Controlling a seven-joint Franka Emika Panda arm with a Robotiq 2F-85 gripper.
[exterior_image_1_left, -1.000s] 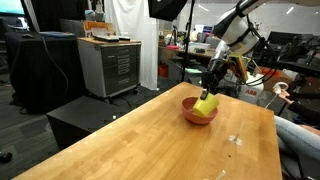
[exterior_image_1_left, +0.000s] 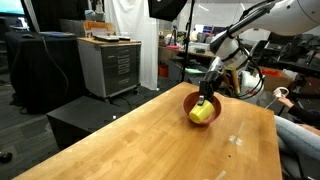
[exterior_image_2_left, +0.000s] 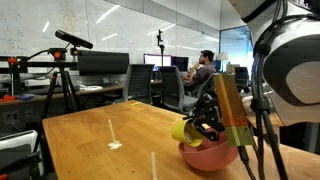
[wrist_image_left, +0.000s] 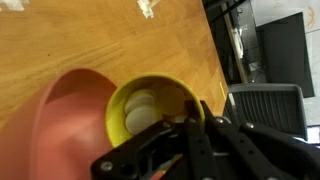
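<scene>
A yellow cup (exterior_image_1_left: 202, 113) is tilted on its side at the red bowl (exterior_image_1_left: 189, 101), its mouth facing toward the arm in exterior view 2. My gripper (exterior_image_2_left: 203, 131) is shut on the cup at the arm's side. Looking into the cup (wrist_image_left: 118, 125) in the wrist view, I see pale rounded contents (wrist_image_left: 141, 112). The bowl (wrist_image_left: 50, 135) fills the left of that view, close beside the cup. Whether the cup touches the bowl cannot be told, and the bowl's inside is mostly hidden.
Small white marks (exterior_image_2_left: 112, 130) lie on the wooden table (exterior_image_1_left: 120, 145), which is otherwise clear on the side away from the arm. A grey cabinet (exterior_image_1_left: 110, 68) and a black box (exterior_image_1_left: 85, 118) stand past the table's edge.
The cup has come down and tipped over further in my gripper, which has also lowered. More of the red bowl shows around it now.
</scene>
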